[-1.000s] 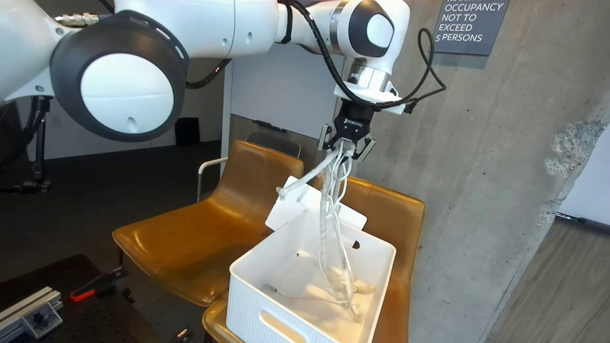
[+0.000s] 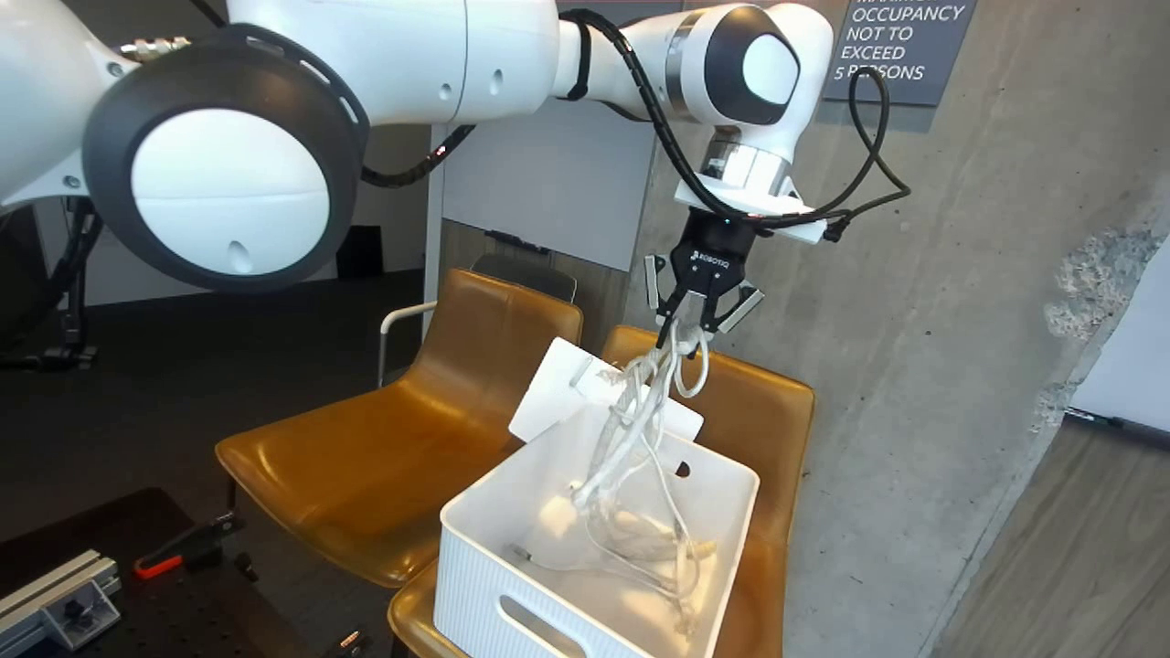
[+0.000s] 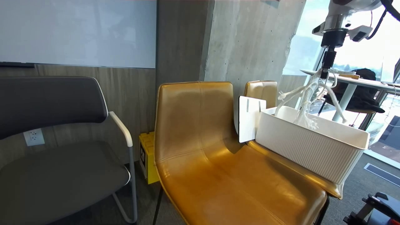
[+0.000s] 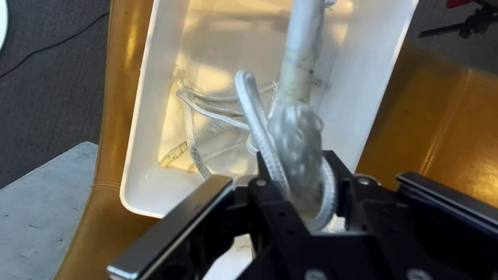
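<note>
My gripper [image 2: 685, 333] is above the white bin [image 2: 466, 517], its fingers apart. A tangled bundle of white rope [image 2: 631, 428] hangs from the fingertips down into the bin. In the wrist view, a loop of rope [image 4: 255, 112] and a thick, blurred rope end [image 4: 298, 135] pass between the parted fingers of the gripper. In exterior view 2 rope strands [image 3: 309, 92] dangle below the gripper [image 3: 325, 75], the lowest reaching behind the bin's near wall [image 3: 307, 144]. Whether the fingers touch the rope is hard to tell.
The bin stands on a brown chair [image 2: 768, 422], with a white panel [image 3: 247, 120] at its side. Another brown chair [image 3: 195, 123] is beside it. A concrete wall [image 2: 932, 362] rises behind. More rope [image 4: 191, 126] lies inside the bin.
My gripper has moved right and slightly down. The rope bundle sits lower at the fingertips, and the thick end that stuck out left above the panel now points down into the bin.
</note>
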